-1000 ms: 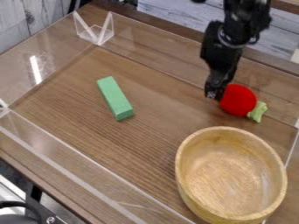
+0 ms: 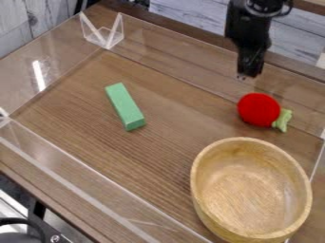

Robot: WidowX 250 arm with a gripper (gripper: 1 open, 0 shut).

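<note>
My gripper (image 2: 245, 65) hangs at the top, above and behind a red round object (image 2: 258, 110) with a green top, which lies on the wooden table at the right. Its fingers point down and are apart from the red object. Whether anything is between them is hard to see, but nothing shows.
A green block (image 2: 125, 106) lies at the left middle. A large tan bowl (image 2: 250, 230) fills the lower right. A clear container (image 2: 105, 30) stands at the upper left. The middle of the table is clear.
My gripper has risen up and back, away from the red object, which stays on the table in about the same place.
</note>
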